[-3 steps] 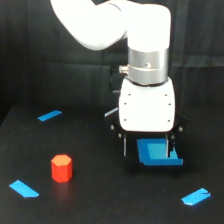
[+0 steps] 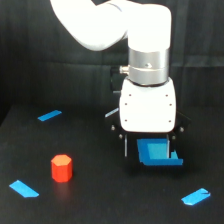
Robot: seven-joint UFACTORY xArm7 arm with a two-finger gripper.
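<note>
A red hexagonal block (image 2: 62, 168) stands on the dark table at the left. My gripper (image 2: 148, 153) points down at the right of centre, well to the right of the block. Its two thin fingers stand wide apart, and nothing is held between them. Partly hidden by the gripper's white hand is a small blue tray (image 2: 161, 161), which appears behind or below the fingers; how far apart they are in depth, I cannot tell.
Strips of blue tape mark the table: one at the back left (image 2: 50, 115), one at the front left (image 2: 24, 188) and one at the front right (image 2: 196, 197). Between the red block and the tray the dark surface is clear.
My gripper sits very slightly further right than before. The red block and the blue tray have not moved.
</note>
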